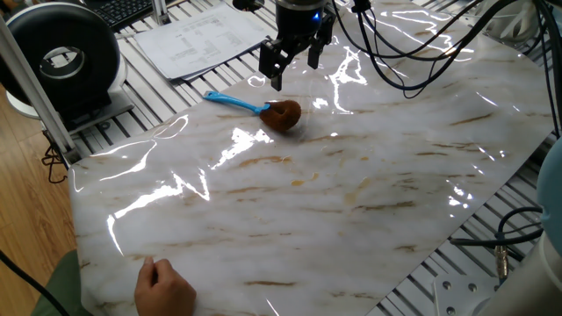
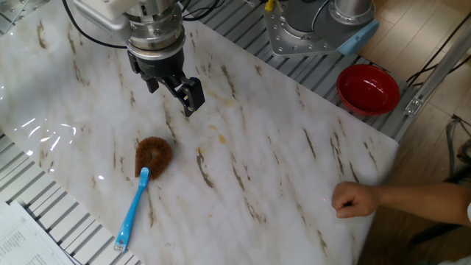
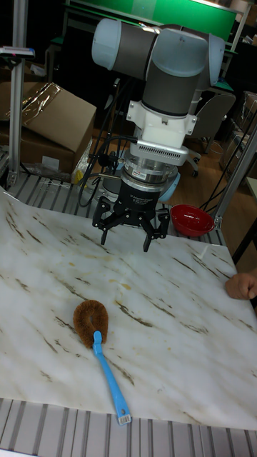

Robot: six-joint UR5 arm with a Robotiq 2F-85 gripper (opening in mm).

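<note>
A brush with a round brown bristle head (image 2: 153, 156) and a blue handle (image 2: 131, 213) lies flat on the marble-patterned table cover (image 2: 243, 177). In exterior view 3 the brush head (image 3: 91, 323) is toward the arm, while its handle (image 3: 112, 380) points to the table's near edge. My gripper (image 3: 126, 242) hangs above the table with its two fingers spread wide and nothing between them. It is clear of the brush; in exterior view 1 the gripper (image 1: 297, 77) appears just beyond the brush head (image 1: 281, 115).
A red bowl (image 2: 368, 89) stands off the cover's edge, near the robot base (image 2: 298, 29). Someone's fist (image 2: 353, 199) rests on the table edge. Small yellowish stains (image 2: 218, 135) mark the cover. Paper sheets (image 1: 200, 42) lie beside the table; most of the surface is bare.
</note>
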